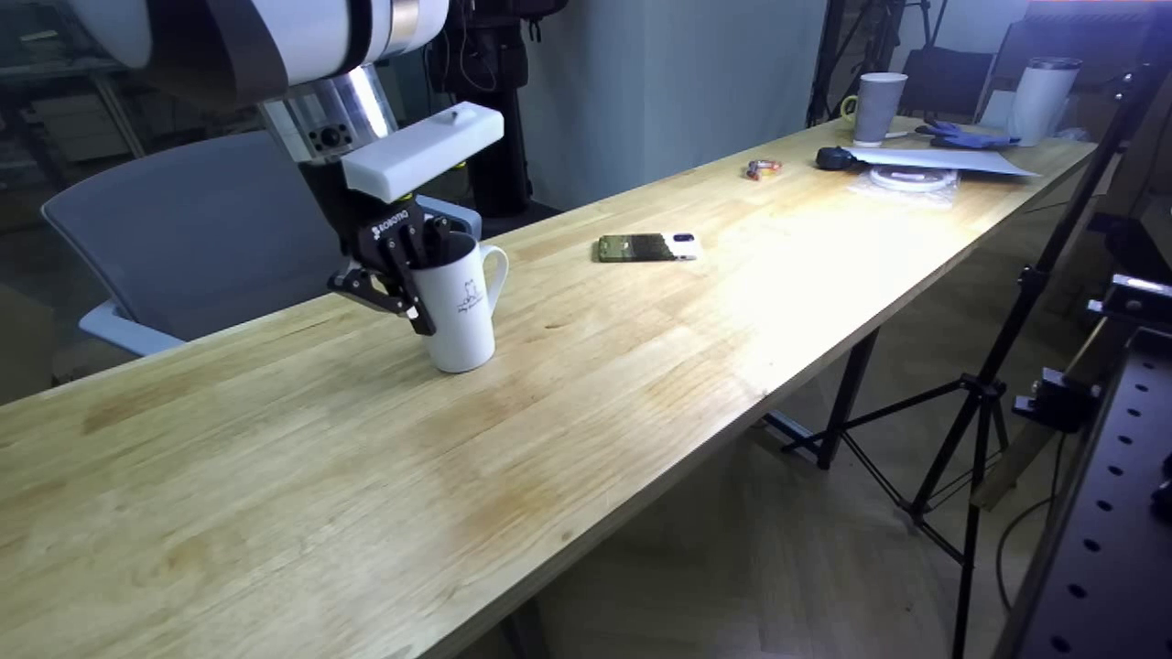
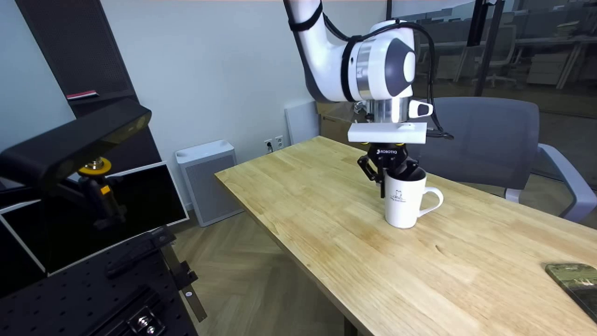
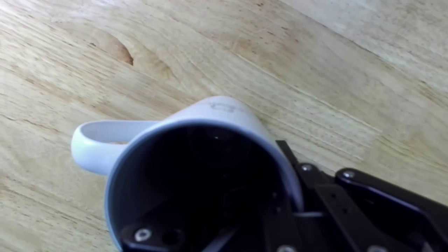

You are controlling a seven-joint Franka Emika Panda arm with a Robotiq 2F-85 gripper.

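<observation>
A tall white mug with a small dark drawing stands on the wooden table, tilted slightly if at all. Its handle points away from my gripper, which is shut on the mug's wall. One finger reaches down inside the mouth; the other lies along the outside. In exterior view 2 the mug has its handle to the right, and the outer finger is on its left. The wrist view looks into the dark interior, where the inner fingertip is hard to make out.
A phone lies farther along the table. At the far end are a grey cup, a white tumbler, blue gloves and a white sheet. A chair stands behind. The table's near part is clear.
</observation>
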